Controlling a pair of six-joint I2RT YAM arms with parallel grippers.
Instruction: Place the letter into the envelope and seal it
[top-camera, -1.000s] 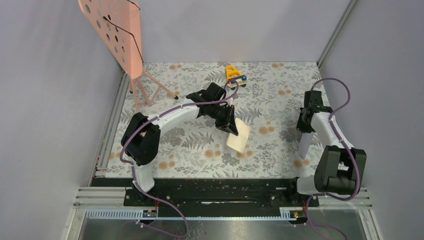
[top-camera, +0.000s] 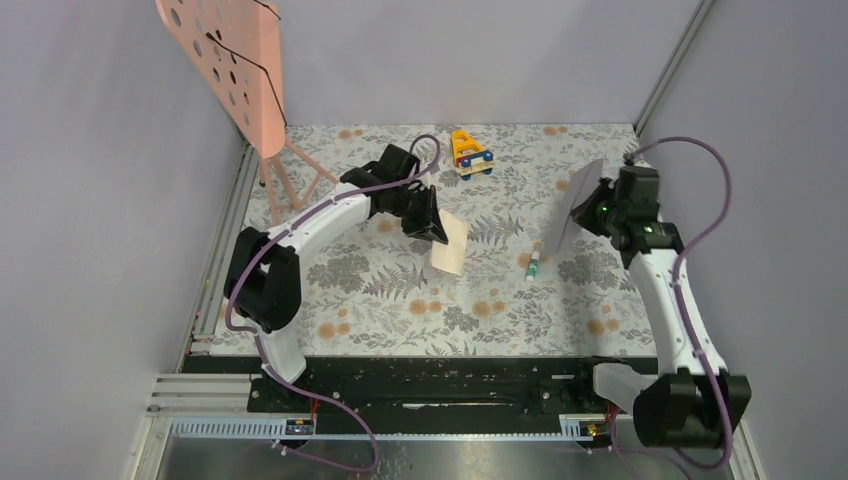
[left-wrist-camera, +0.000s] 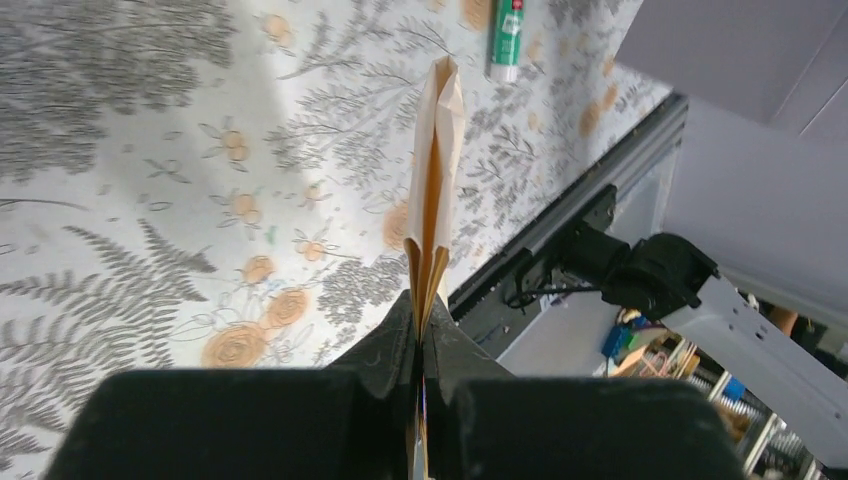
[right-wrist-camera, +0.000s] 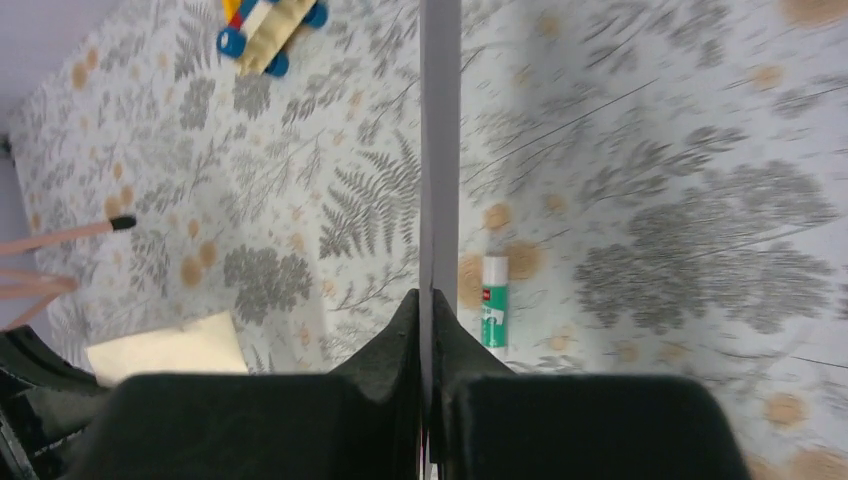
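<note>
My left gripper (top-camera: 441, 239) is shut on a cream envelope (top-camera: 453, 250), held above the table left of centre. Seen nearly edge-on in the left wrist view, the envelope (left-wrist-camera: 433, 190) shows a narrow gap between its layers. At the right, a white letter (top-camera: 566, 214) hangs tilted from my right gripper (top-camera: 580, 216), which is shut on it. The letter (right-wrist-camera: 440, 150) looks like a thin upright strip in the right wrist view. Between the two papers, a green and white glue stick (top-camera: 532, 266) lies on the table. Envelope and letter are well apart.
A yellow and blue toy (top-camera: 468, 155) sits at the table's back. An orange easel-like stand (top-camera: 268, 90) fills the back left. The patterned table (top-camera: 480, 330) is bare in front, with walls at left, back and right.
My right gripper has swung the letter left and toward the back, and the letter's broad face now shows. My left gripper and envelope have shifted left. The glue stick lies farther left.
</note>
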